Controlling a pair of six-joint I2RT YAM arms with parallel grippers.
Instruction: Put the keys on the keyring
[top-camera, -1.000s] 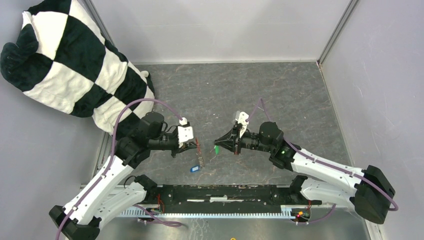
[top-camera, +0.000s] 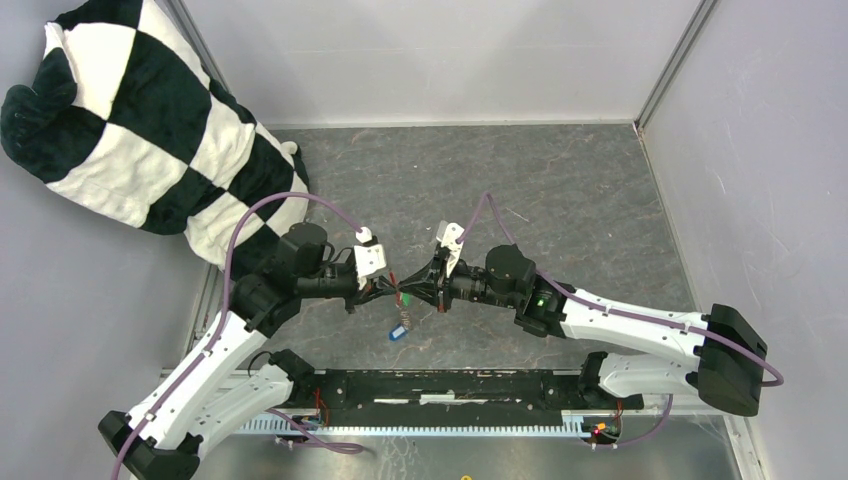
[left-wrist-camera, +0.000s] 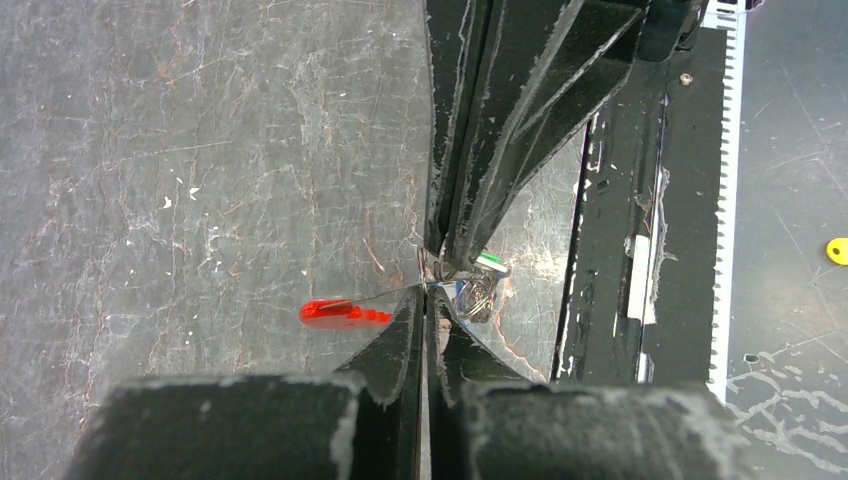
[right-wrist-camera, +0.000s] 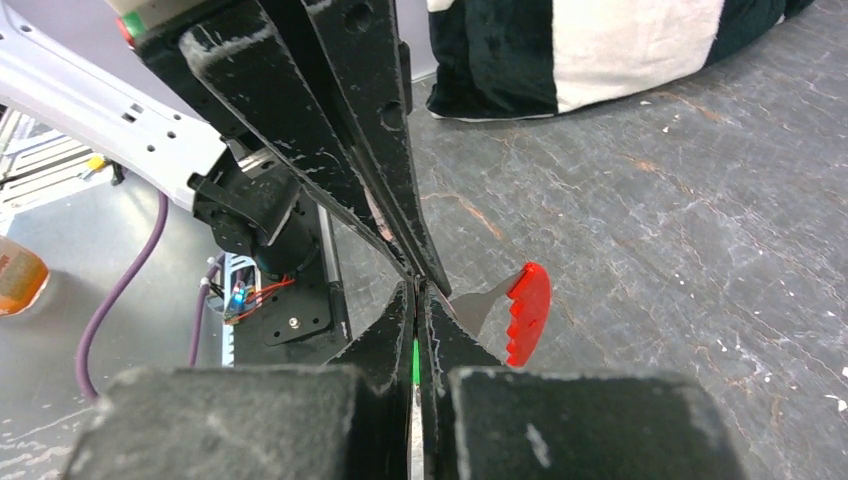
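Near the table's middle the two grippers meet tip to tip. My left gripper is shut on the keyring (left-wrist-camera: 423, 266), a small wire loop standing up at its fingertips. A red key (left-wrist-camera: 342, 315) points off to one side, its metal blade reaching the fingertips. Below, a coil with a blue tag (top-camera: 398, 332) hangs down. My right gripper is shut, and the green key shows at its tips; the left wrist view also catches a bit of that green key (left-wrist-camera: 490, 262). Whether the key's hole is around the ring's wire cannot be told.
A black-and-white checkered cushion (top-camera: 165, 120) leans at the back left. Along the front runs a black rail (top-camera: 470, 405) with a white toothed strip. The grey table (top-camera: 480, 165) is clear behind and right of the arms.
My right gripper has moved left with the green key, closing the gap to the left gripper. The left arm has hardly moved; the blue tag has swung slightly right.
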